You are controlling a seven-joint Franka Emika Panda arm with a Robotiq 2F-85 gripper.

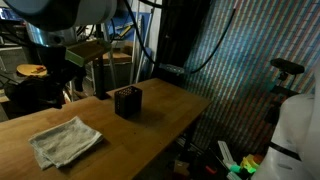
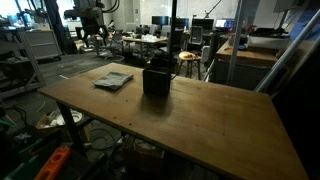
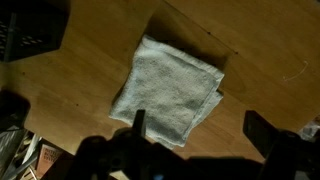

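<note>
A folded grey cloth lies flat on the wooden table, towards the left in exterior view 1. The wrist view shows the cloth from above, lying slightly skewed, with part of its lower edge close to the fingers in the picture. My gripper is open, its dark fingertips set wide apart and nothing held between them. In exterior view 2 the gripper hangs well above the table, at the upper left. A black mesh holder stands upright on the table beside the cloth, apart from it.
Bare tabletop stretches over the right of exterior view 2. The black holder shows at the wrist view's upper left corner. Below it, past the table edge, lies clutter. Desks and chairs stand in the background.
</note>
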